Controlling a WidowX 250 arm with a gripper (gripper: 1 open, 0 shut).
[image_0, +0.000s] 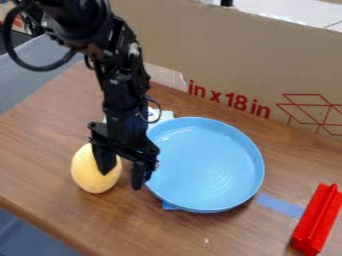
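Observation:
A black robot gripper reaches down from the upper left to a pale yellow, rounded object on the wooden table, left of a blue plate. One finger is over the yellow object and the other is at the plate's left edge. The fingers look apart; whether they grip the object is unclear. The yellow object's upper right side is partly hidden by the gripper.
A red plastic piece lies at the right edge. A cardboard box stands along the back. A light item behind the gripper is mostly hidden. The table's left part is clear.

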